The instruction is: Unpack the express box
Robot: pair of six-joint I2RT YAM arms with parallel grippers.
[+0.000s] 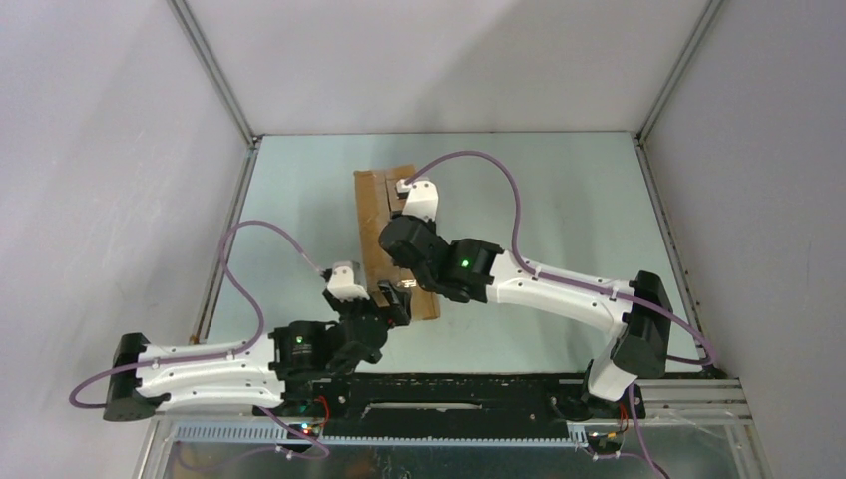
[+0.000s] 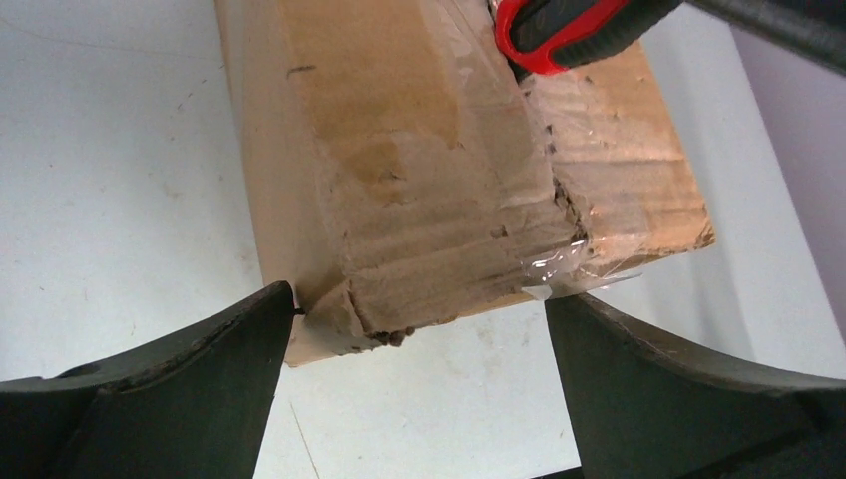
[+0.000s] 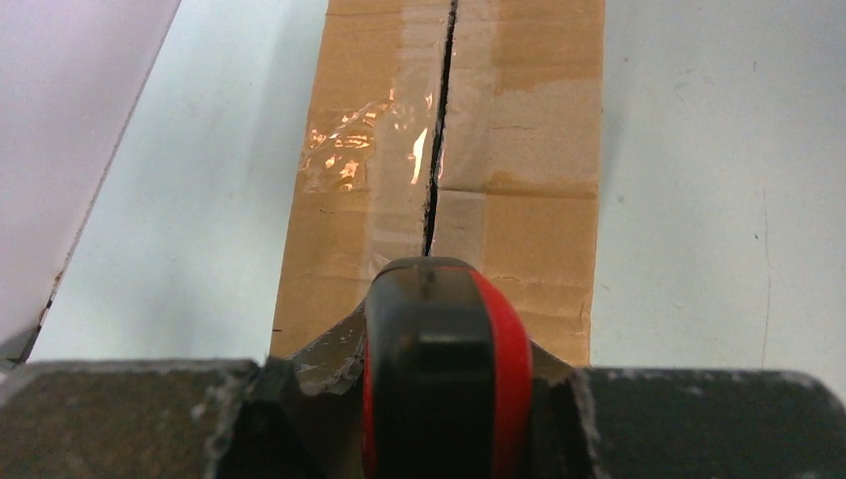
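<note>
The brown cardboard box [image 1: 375, 220] lies on the table under both arms. Clear tape covers its top, and a dark slit runs lengthwise through it in the right wrist view. A red and black cutter [image 3: 429, 329] sits between the fingers of my right gripper, which is part open. In the left wrist view, the cutter [image 2: 544, 45] rests at the slit; its blade is hidden. My left gripper stands open at the box's near end, its left finger [image 2: 229, 339] by the corner and its right finger near loose tape [image 2: 559, 264].
Pale table surface [image 1: 539, 200] is bare to the right of the box and beyond it. Walls [image 1: 758, 200] enclose the sides and back. The right forearm [image 1: 559, 299] crosses over the table's right half.
</note>
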